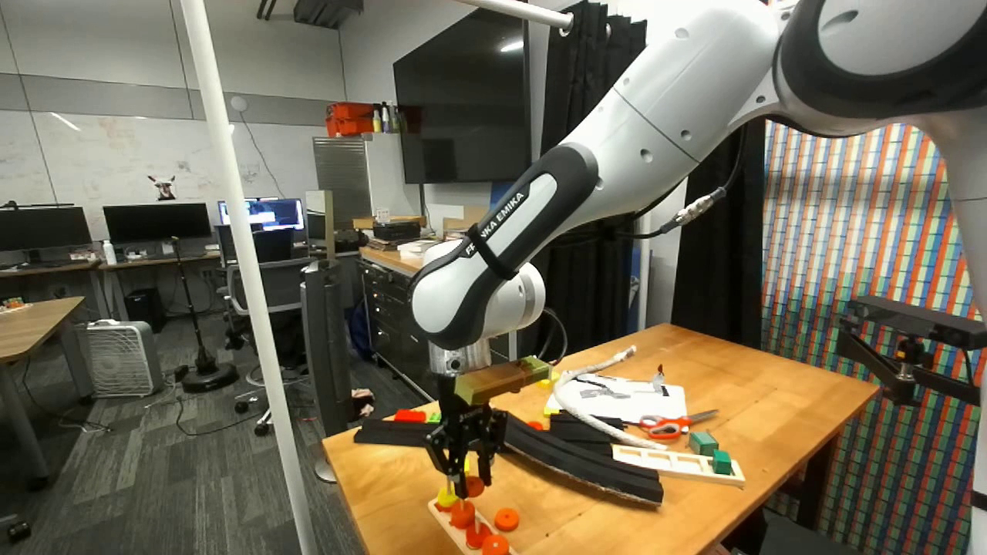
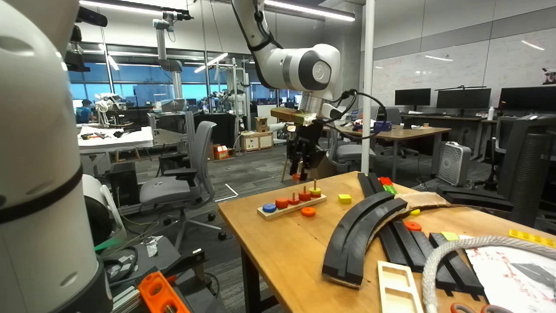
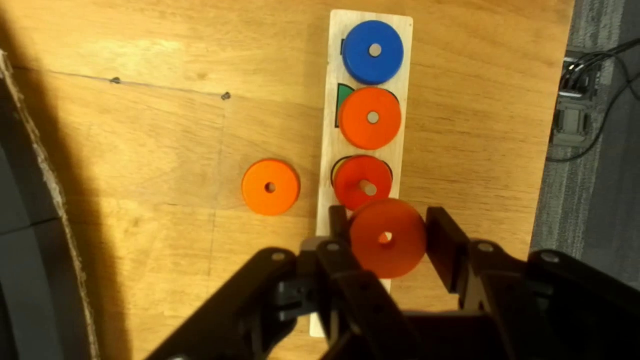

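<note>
My gripper is shut on a red-orange disc [image 3: 390,255], one finger on each side of it, and a light spot shows through its centre hole. Seen from exterior view 2, this disc [image 2: 296,177] hangs in the air beyond the pegged wooden board [image 2: 271,214]. In the wrist view it overlaps the board and hides part of it. Along the board sit a blue disc [image 3: 360,63], an orange disc [image 3: 358,132], a red disc [image 3: 348,180], another red disc [image 2: 303,197] and a yellow piece [image 2: 315,194]. A loose orange disc [image 3: 258,192] lies beside the board.
Black curved track pieces [image 2: 341,250] lie on the table, with a yellow block [image 2: 344,198] between them and the board. Scissors [image 1: 666,425], a thick rope [image 1: 578,407] and a wooden tray [image 1: 657,459] occupy the far side. The table edge is close to the board.
</note>
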